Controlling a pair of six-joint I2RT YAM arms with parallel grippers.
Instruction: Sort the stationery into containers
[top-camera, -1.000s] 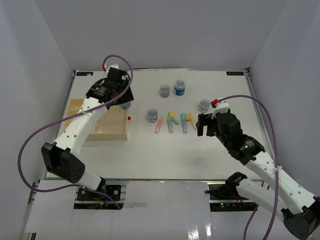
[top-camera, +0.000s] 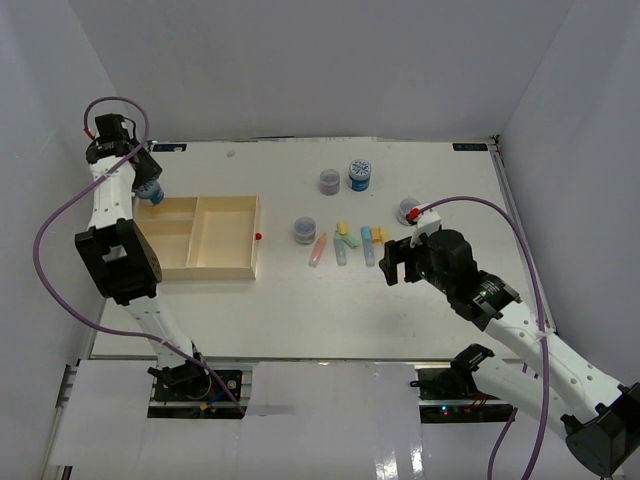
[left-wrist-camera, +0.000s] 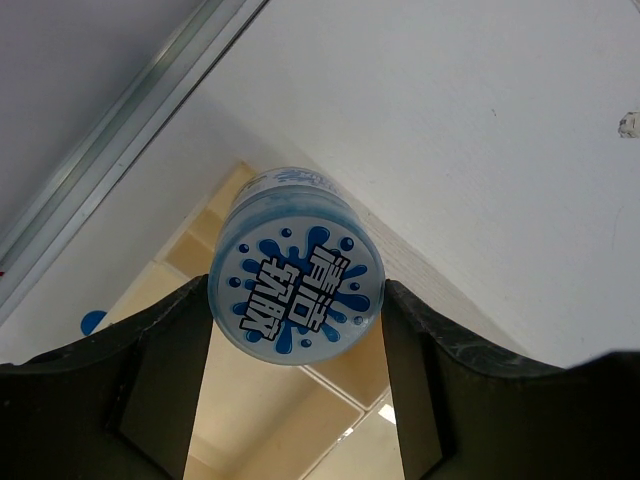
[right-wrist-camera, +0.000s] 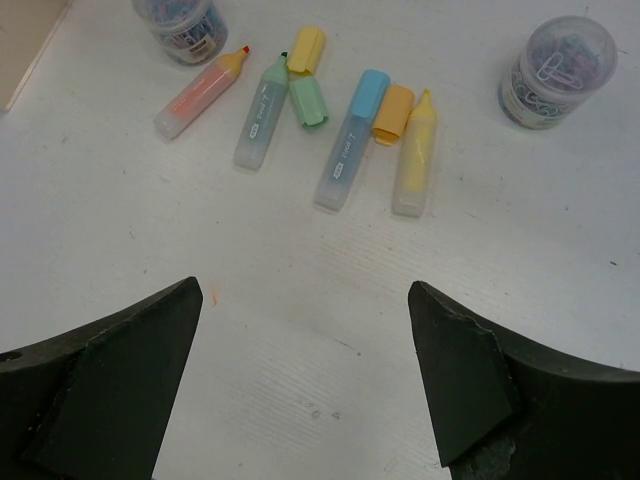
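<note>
A blue-and-white round jar (left-wrist-camera: 296, 285) is gripped between the fingers of my left gripper (top-camera: 150, 178), which is shut on it. In the left wrist view the jar hangs over the far-left part of the wooden box (left-wrist-camera: 275, 400), a divided tray (top-camera: 227, 272) in the top view. My right gripper (top-camera: 392, 262) stands open above the table, nothing between its fingers. Ahead of it lie an orange marker (right-wrist-camera: 203, 93), a green marker (right-wrist-camera: 262, 112), a blue marker (right-wrist-camera: 352, 140) and a yellow marker (right-wrist-camera: 415, 155). Caps lie among them, including a green cap (right-wrist-camera: 308, 101).
Clear tubs of clips stand near the markers: one left (top-camera: 304, 231), one farther back (top-camera: 330, 181), one right (top-camera: 408, 210). Another blue-and-white jar (top-camera: 360, 174) is at the back. The table's front middle is bare. A wall rises close beside the left arm.
My left gripper has swung left with the jar, from the box's right side to its far-left corner. The right gripper has shifted only slightly left and down.
</note>
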